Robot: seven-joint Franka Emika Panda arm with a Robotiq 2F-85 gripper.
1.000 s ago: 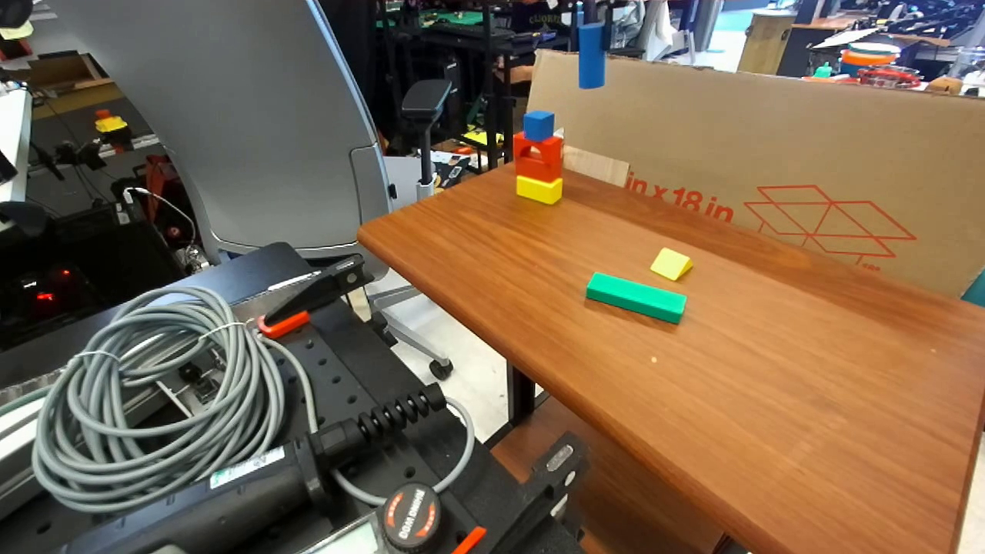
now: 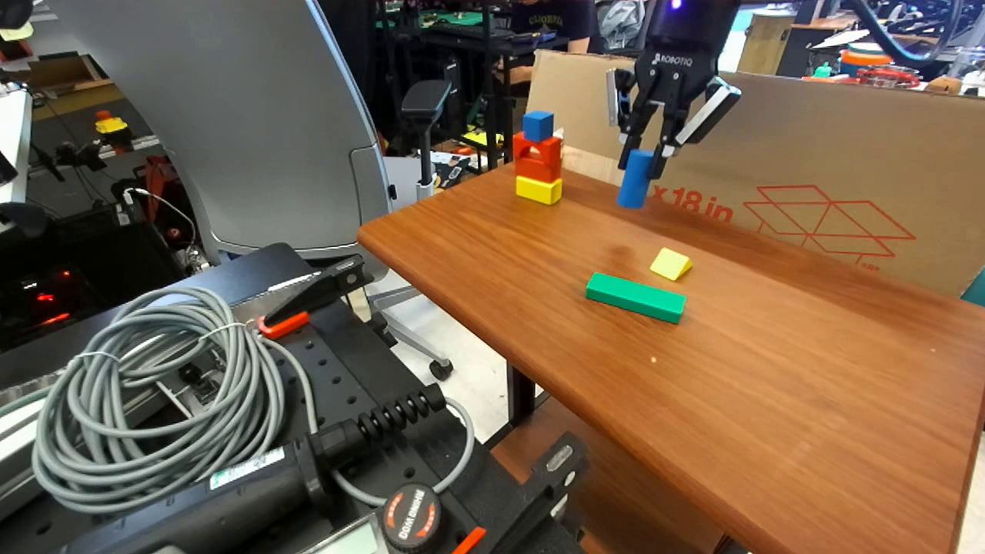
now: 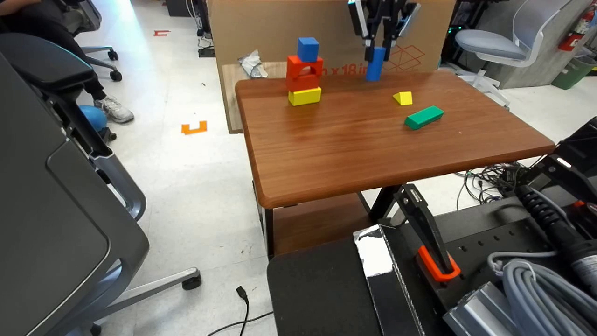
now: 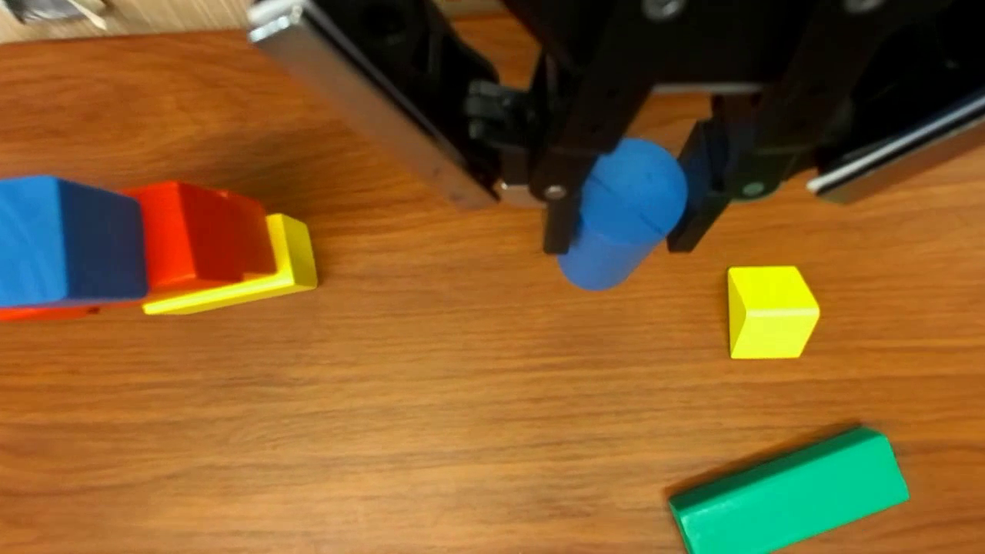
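Note:
My gripper (image 2: 646,166) is shut on the upper part of an upright blue cylinder (image 2: 634,188), near the table's back edge. In the wrist view the cylinder (image 4: 616,226) sits between both fingers. Whether its lower end touches the table or hangs just above, I cannot tell. Left of it stands a stack: a yellow block (image 3: 305,97) at the bottom, red pieces (image 3: 303,74) with an arched opening above it, and a blue cube (image 3: 308,49) on top. Nearer the front are a yellow wedge (image 2: 671,264) and a long green block (image 2: 636,298), both lying on the table.
The wooden table (image 2: 785,388) is bare at its front and right. A cardboard sheet (image 2: 831,175) stands along its back edge, close behind my gripper. Coiled grey cable (image 2: 166,406) lies on the black bench outside the table.
With the blue cylinder between its fingers, my gripper has come down from high above the back edge and shifted right. The stack, wedge and green block have stayed put.

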